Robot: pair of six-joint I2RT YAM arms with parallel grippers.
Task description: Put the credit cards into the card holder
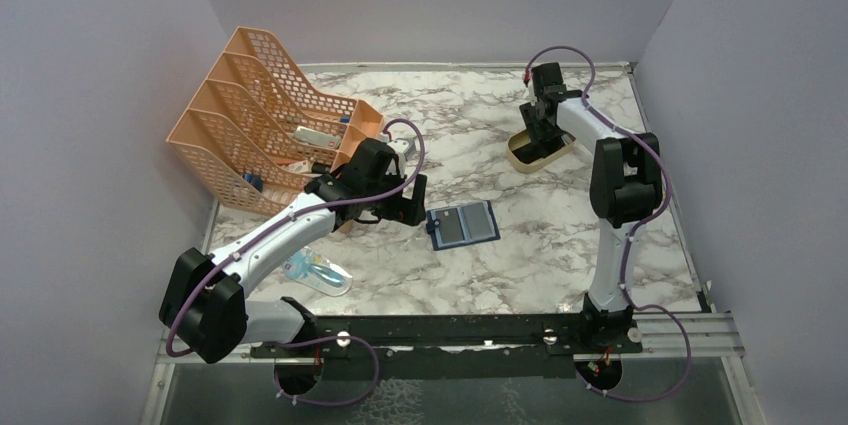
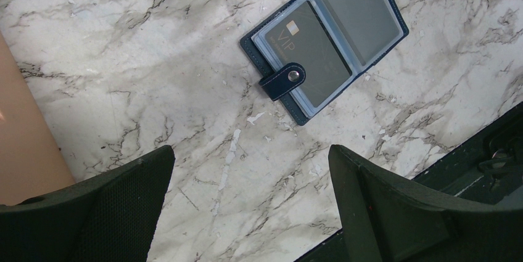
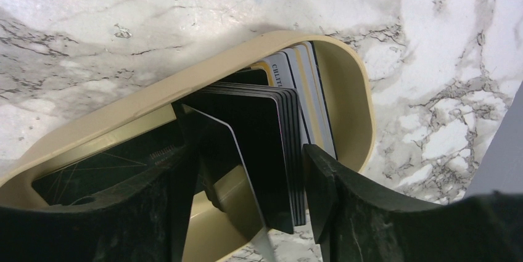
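The navy card holder (image 1: 478, 224) lies unfolded on the table, its strap at the left. A dark VIP card (image 2: 311, 52) shows in one sleeve; the other clear sleeve (image 2: 359, 12) shows no card. Left of it, my left gripper is open, nothing between its fingers. My right gripper is lowered at the beige box (image 1: 529, 165), its fingers apart. Between them in the right wrist view stand a stack of black cards (image 3: 262, 145), close against the right finger, and one black card leaning apart toward the left finger.
White and yellow cards (image 3: 306, 77) stand at the box's right end; a dark card (image 3: 117, 160) lies flat at its left. An orange organizer (image 1: 250, 105) fills the back left. Below it lies a blue package (image 1: 318, 272). Table is clear between holder and box.
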